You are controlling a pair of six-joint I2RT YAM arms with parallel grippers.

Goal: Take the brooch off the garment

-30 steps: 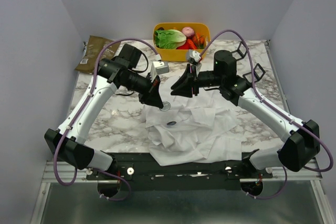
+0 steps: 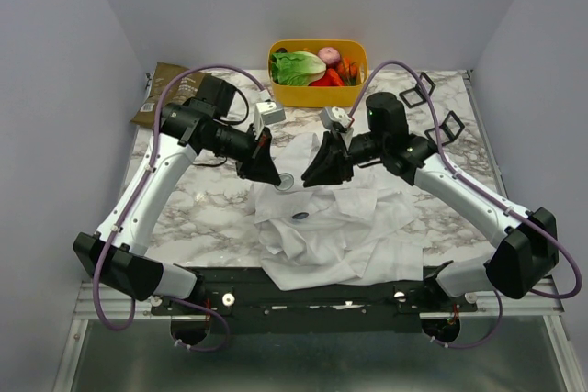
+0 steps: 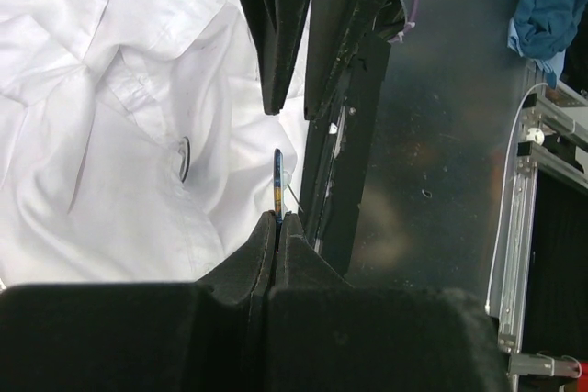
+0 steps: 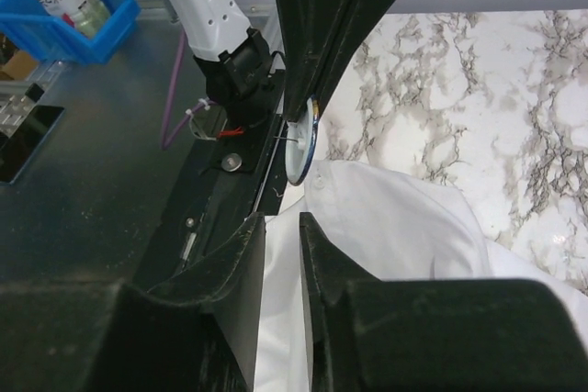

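Note:
A round, pale-backed brooch (image 2: 286, 182) is at the tip of my left gripper (image 2: 277, 183), above the white garment (image 2: 381, 213). The left wrist view shows the brooch (image 3: 278, 181) edge-on between shut fingertips. From the right wrist, its back face (image 4: 299, 149) shows, with a thin pin sticking out. My right gripper stands part open near it, nothing between its fingers; its parted tips also show in the left wrist view (image 3: 295, 115). On the garment lies a dark oval piece (image 2: 300, 216), seen as a dark-rimmed disc (image 3: 185, 160) from the left wrist.
At the back stands a yellow bin (image 2: 318, 95) of vegetables. A brown packet (image 2: 170, 94) lies back left, and black frames (image 2: 447, 128) lie back right. Marble tabletop (image 2: 197, 218) is bare left of the garment. The two grippers are close together.
The right gripper has come toward the front of the table, nearer the brooch's level. My left gripper has shifted slightly left and back, the brooch moving with it.

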